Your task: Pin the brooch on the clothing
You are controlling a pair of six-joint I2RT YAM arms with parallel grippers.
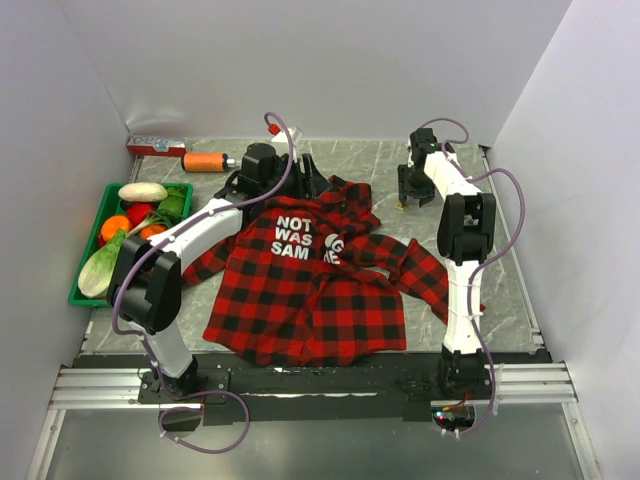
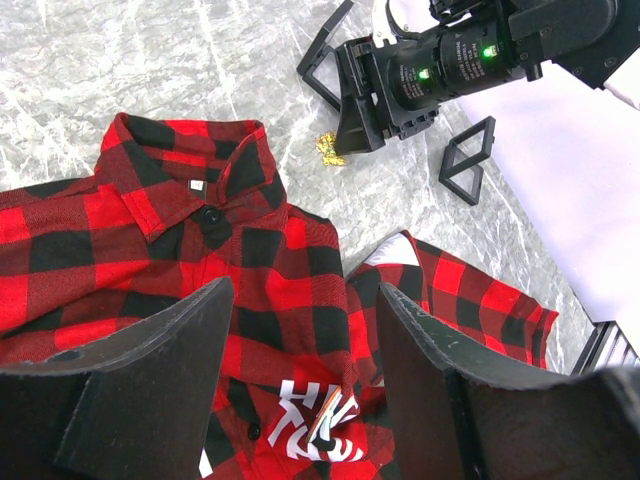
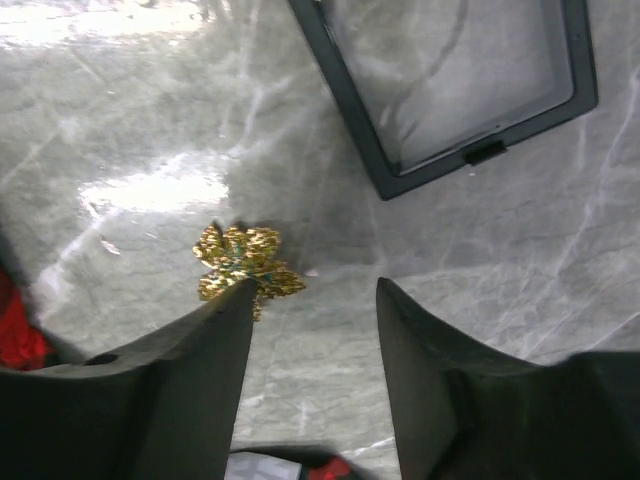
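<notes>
The gold brooch (image 3: 240, 250) lies flat on the grey table, seen also as a small gold spot (image 1: 401, 205) right of the shirt collar. Just above it hangs my right gripper, open with nothing between its fingers. In the right wrist view the brooch is left of the gap, its lower edge partly covered by the left fingertip. The red and black plaid shirt (image 1: 260, 300) is spread out, its collar (image 2: 190, 150) toward the back. Over the shirt's upper part, my left gripper stands open and holds nothing.
A black-framed clear piece (image 3: 385, 160) lies close to the brooch. At far left stands a green basket (image 1: 78, 283) of vegetables, with an orange cylinder (image 1: 205, 162) and a red box (image 1: 157, 146) behind it. Bare table surrounds the brooch.
</notes>
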